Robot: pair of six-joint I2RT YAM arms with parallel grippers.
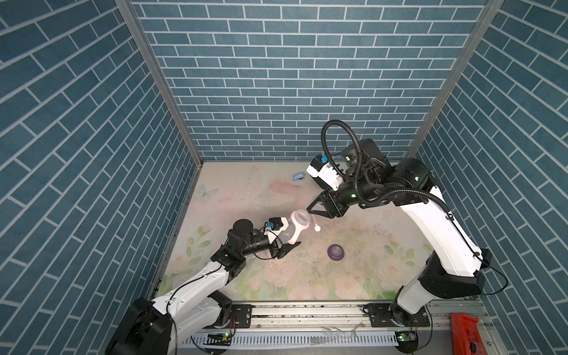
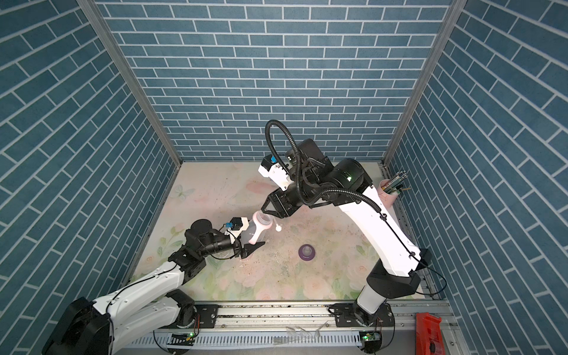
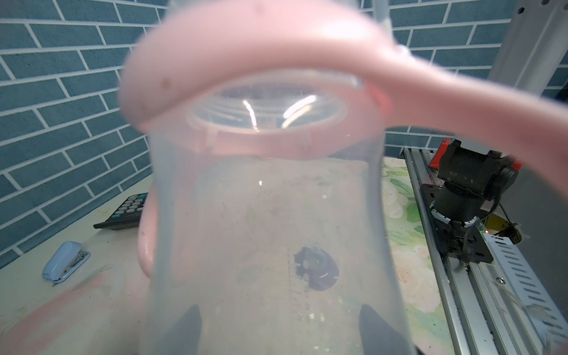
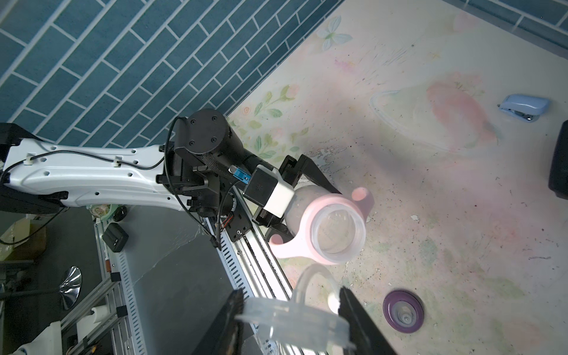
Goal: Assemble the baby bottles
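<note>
My left gripper (image 1: 288, 247) is shut around the body of a clear bottle (image 3: 266, 236) with a pink handle ring (image 4: 313, 230). Its mouth is open and tilts up toward the right arm. Above and beside that mouth, my right gripper is shut on a clear ring-like piece (image 4: 319, 332) with a thin translucent tube. From this tube a white weighted end (image 1: 317, 228) hangs beside the bottle mouth; whether any of it is inside, I cannot tell. A purple collar (image 4: 403, 310) with a clear centre lies on the table.
A blue stapler (image 4: 524, 106) and a dark calculator (image 3: 125, 211) lie at the back of the table. In the top right view, a pink cup (image 2: 389, 190) of pens stands by the right wall. Table room around the purple collar is clear.
</note>
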